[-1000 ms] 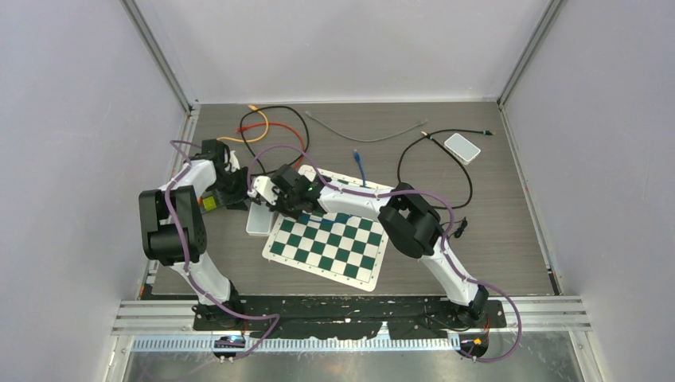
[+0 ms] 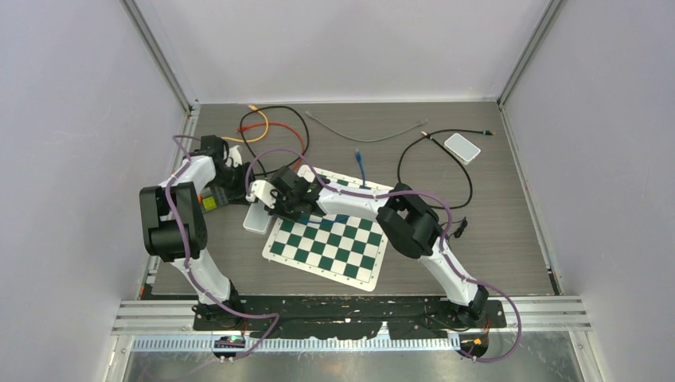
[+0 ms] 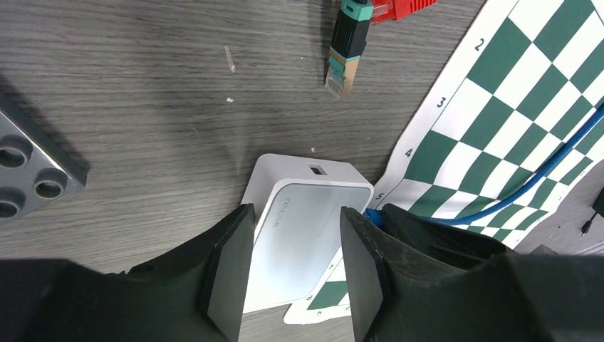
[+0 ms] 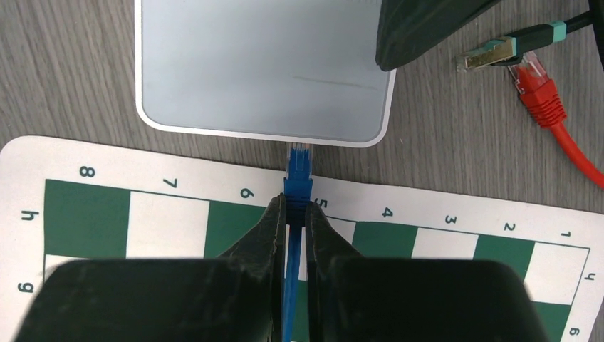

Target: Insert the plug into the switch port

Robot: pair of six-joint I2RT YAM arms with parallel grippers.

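Observation:
The white switch box (image 2: 256, 220) with a grey top lies at the left edge of the checkered board. In the left wrist view, my left gripper is open with the box (image 3: 306, 235) between its fingers; the left finger is at the box's side, the right one overlaps its top. A small slot (image 3: 318, 170) shows on one side wall. My right gripper is shut on the blue plug (image 4: 298, 167), whose clear tip meets the box's edge (image 4: 263, 135). Whether the tip is inside a port is hidden.
A black-and-teal cable end (image 3: 349, 43) and a red plug (image 4: 539, 92) lie near the box. A grey studded block (image 3: 32, 167) is to the left. The board (image 2: 334, 251) spreads under the right arm; several loose cables lie at the back.
The box has turned slightly, its near end swinging left. The left gripper has shifted a little to the right over it. My right arm looks nearly still.

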